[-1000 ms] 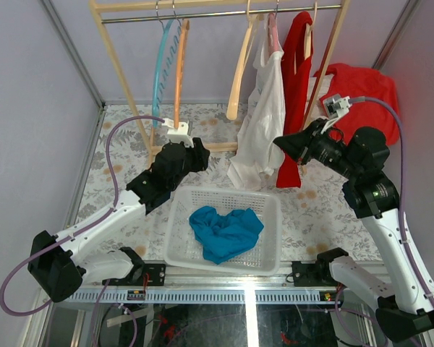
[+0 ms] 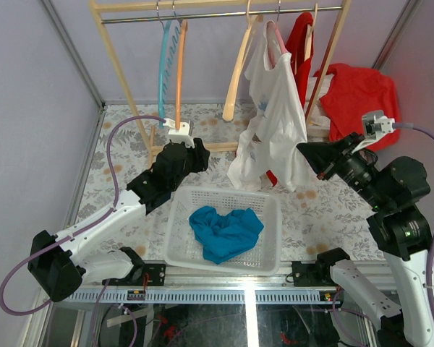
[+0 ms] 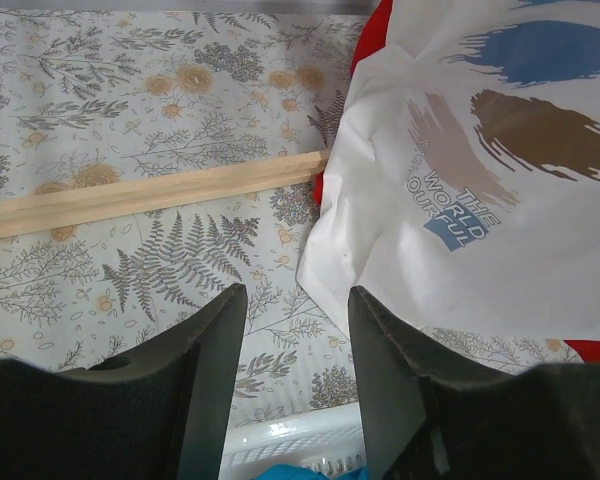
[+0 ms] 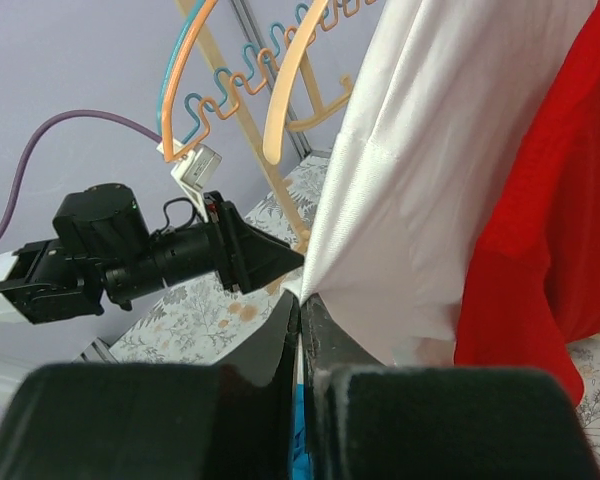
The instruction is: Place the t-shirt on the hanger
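Observation:
A white t-shirt [image 2: 267,123] with a printed front [image 3: 480,200] hangs from a pink hanger [image 2: 273,36] on the rail. My right gripper is shut on a fold of the white t-shirt, pulling it toward the front right. My left gripper stands open left of the shirt, its fingers empty, above the floor near the basket. A red garment [image 4: 520,300] hangs just behind the white one.
A white basket [image 2: 173,238] holds a blue cloth [image 2: 224,235]. Orange [image 2: 179,72], blue [image 2: 163,72] and wooden [image 2: 235,72] hangers hang empty to the left. A red cloth [image 2: 358,101] lies at the back right.
My right gripper has moved right and toward the front, drawing the white t-shirt out with it over the red garment. The left arm looks unchanged.

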